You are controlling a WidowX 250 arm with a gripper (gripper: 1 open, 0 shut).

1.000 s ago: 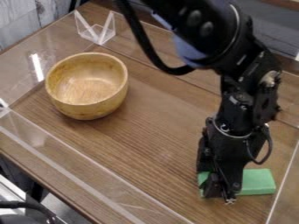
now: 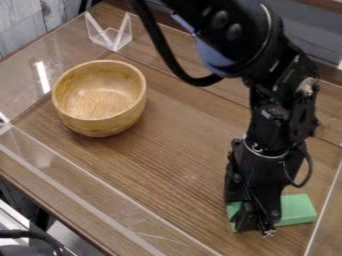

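Observation:
My black gripper (image 2: 254, 210) is low at the right front of the wooden table, its fingers shut on a green block (image 2: 297, 208) that lies on the tabletop. The block's right end sticks out past the fingers; its left part is mostly hidden behind them.
A wooden bowl (image 2: 98, 98) sits at the upper left. A clear angular object (image 2: 110, 33) stands at the back left. The middle of the table (image 2: 160, 170) is bare. The table's edge runs along the lower left.
Very little differs: the gripper and green block have shifted very slightly, if at all.

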